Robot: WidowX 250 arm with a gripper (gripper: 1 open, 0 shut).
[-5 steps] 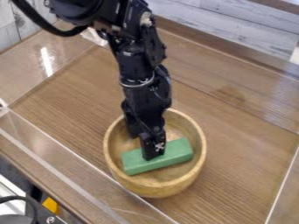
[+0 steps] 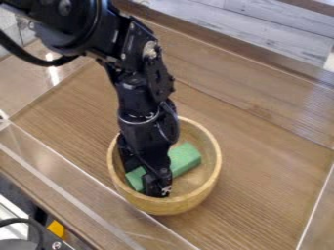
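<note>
A round wooden bowl (image 2: pixel 196 195) sits on the wooden surface with a green block (image 2: pixel 181 158) inside it. My black gripper (image 2: pixel 146 172) is down in the bowl at the block, open, covering part of it; whether the fingers touch the block is hard to tell.
The wooden tabletop (image 2: pixel 255 117) is clear to the right and behind. A clear edge strip runs along the lower left, with a small yellow object (image 2: pixel 57 229) and a cable beyond it. A white slatted surface lies at the back.
My gripper has moved lower and slightly left, down onto the block, and now hides more of it. The bowl appears shifted slightly left.
</note>
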